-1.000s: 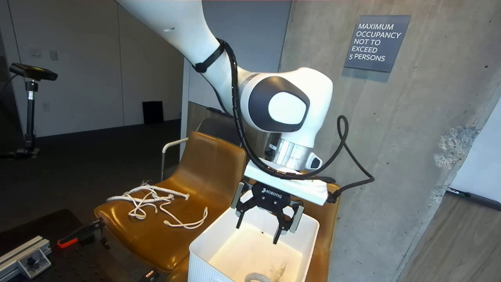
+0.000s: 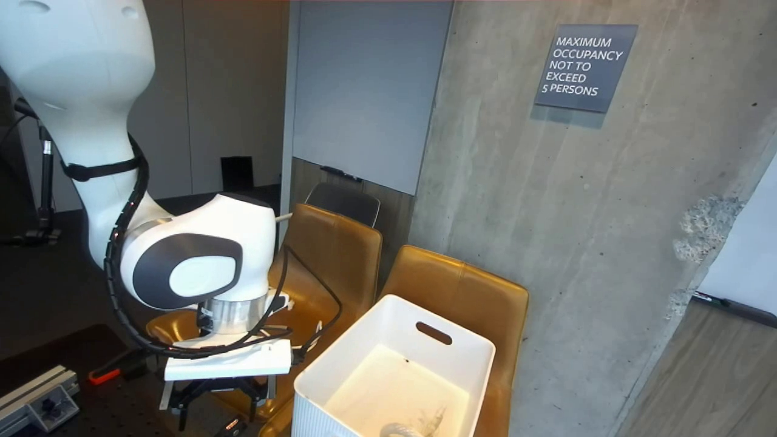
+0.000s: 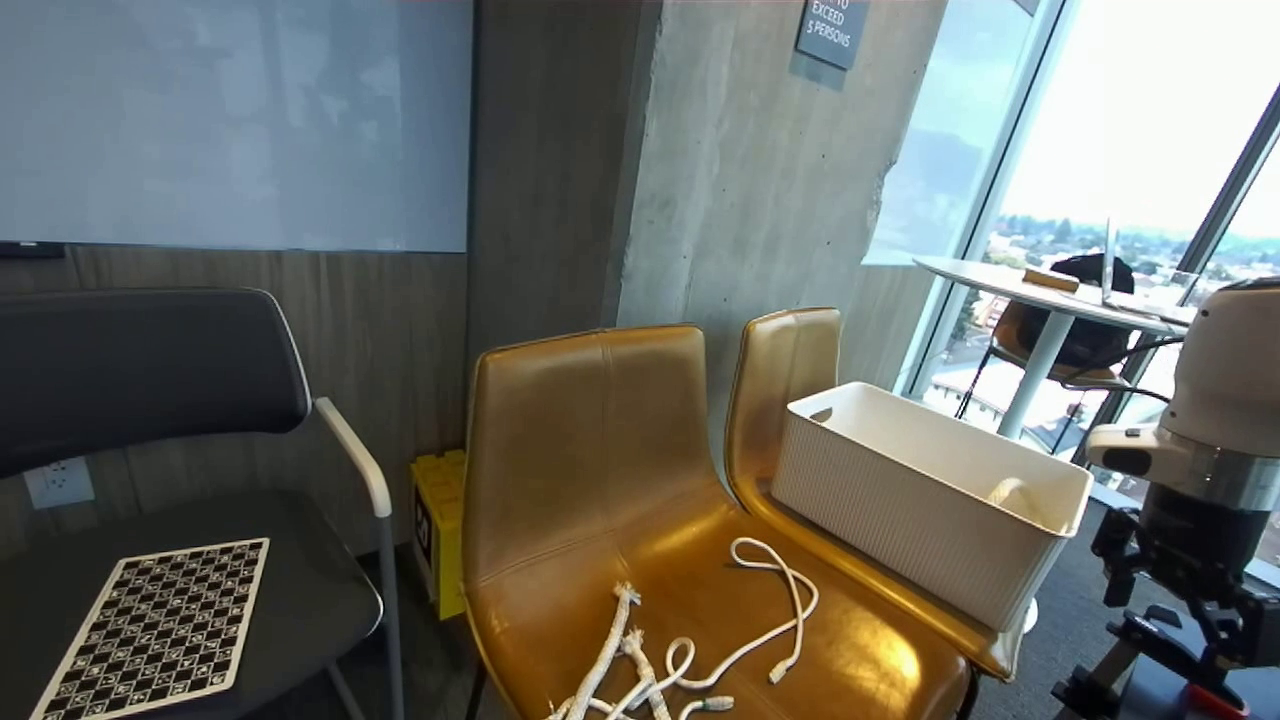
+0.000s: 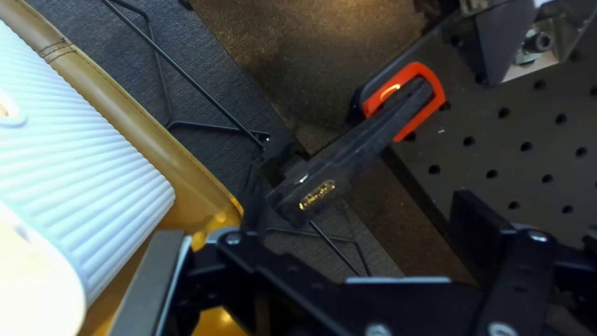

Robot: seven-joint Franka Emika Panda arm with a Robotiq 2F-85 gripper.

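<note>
My gripper (image 2: 220, 409) stands open beside the left wall of the white ribbed bin (image 3: 912, 510), with nothing between its fingers. The wrist view has its fingers spread above the gap between chair and mounting plate. On the seat of the left tan chair lie white ropes (image 3: 768, 636), some with frayed ends; in exterior view 1 my arm hides them. A coiled rope (image 2: 398, 430) with a frayed end rests inside the bin, partly cut off by the frame's lower edge.
The bin sits on a second tan chair (image 2: 466, 280). A black clamp with a red-orange handle (image 4: 411, 98) is fixed at the edge of the perforated black plate (image 4: 537, 123), under my gripper. A dark chair (image 3: 216, 516) carrying a patterned board stands farther left in exterior view 2.
My arm has swung left and down, from above the bin to its left side. The gripper is open in both frames. The ropes on the chair are now blocked from exterior view 1.
</note>
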